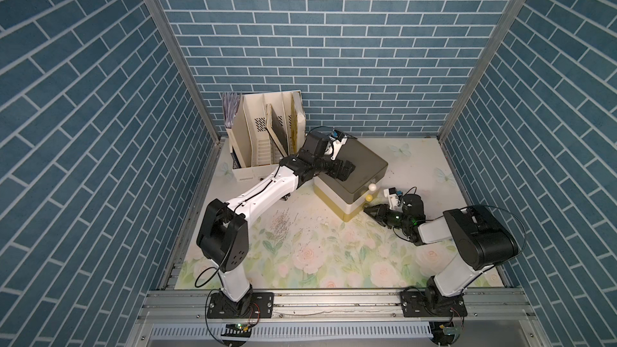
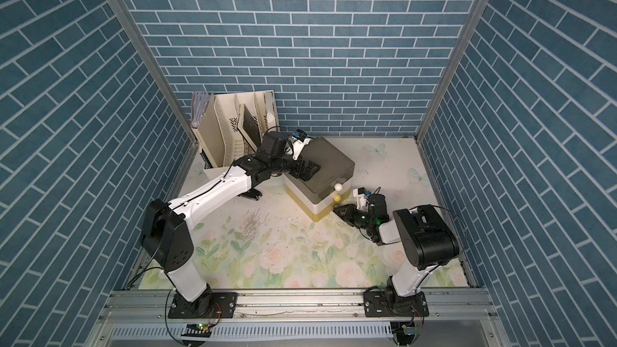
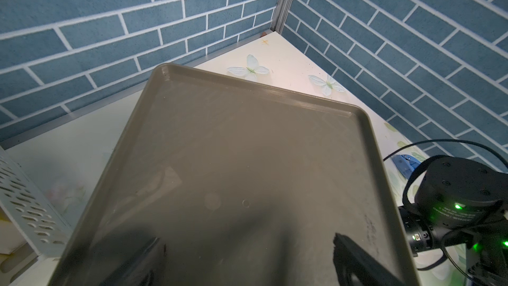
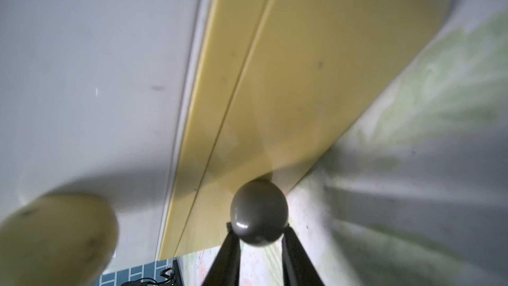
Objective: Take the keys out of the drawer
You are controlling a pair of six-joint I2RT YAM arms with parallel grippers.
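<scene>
A drawer box with a brown top drawer, white middle drawer and yellow bottom drawer (image 4: 317, 63) stands mid-table, all three shut. No keys show. My left gripper is open over the lid, its fingers wide apart with nothing between. My right gripper is low at the drawer fronts, fingertips either side of the lower knob (image 4: 258, 206), which looks dark in the right wrist view; whether they grip it is unclear. The upper knob (image 4: 58, 233) is just beside it.
A cream file organiser (image 1: 263, 135) with papers stands at the back left, near the left arm. The table's floral front area (image 1: 308, 257) is mostly clear. Tiled walls surround the left, back and right sides.
</scene>
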